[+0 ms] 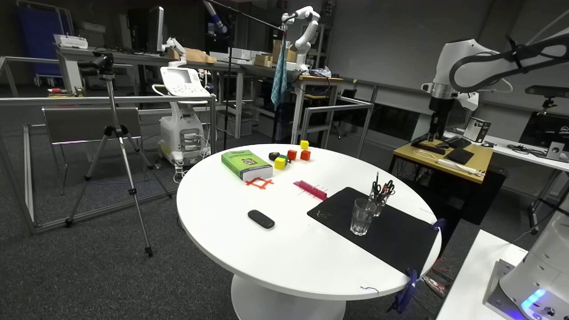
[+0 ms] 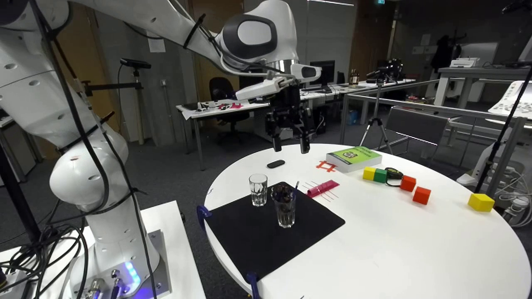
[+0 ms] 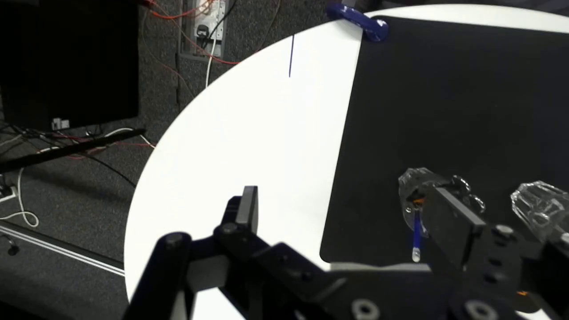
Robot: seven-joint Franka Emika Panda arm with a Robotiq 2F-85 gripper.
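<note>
My gripper (image 2: 291,147) hangs open above the round white table, nothing between its fingers. In the wrist view one finger (image 3: 246,205) appears over bare white tabletop, and the other partly covers a glass of scissors and a blue pen (image 3: 417,237). That filled glass (image 2: 286,215) stands upright on a black mat (image 2: 249,239). Beside it on the mat is an empty clear glass (image 1: 361,218), also upright. The gripper (image 1: 435,134) is well above the tabletop and touches none of these things.
Elsewhere on the table (image 1: 224,240) are a dark oblong object (image 1: 261,218), a green book (image 1: 246,164), an orange-red frame (image 1: 259,183), a pink roll (image 1: 310,190) and several coloured cubes (image 2: 421,195). Blue clamps (image 3: 357,21) grip the mat at the table edge.
</note>
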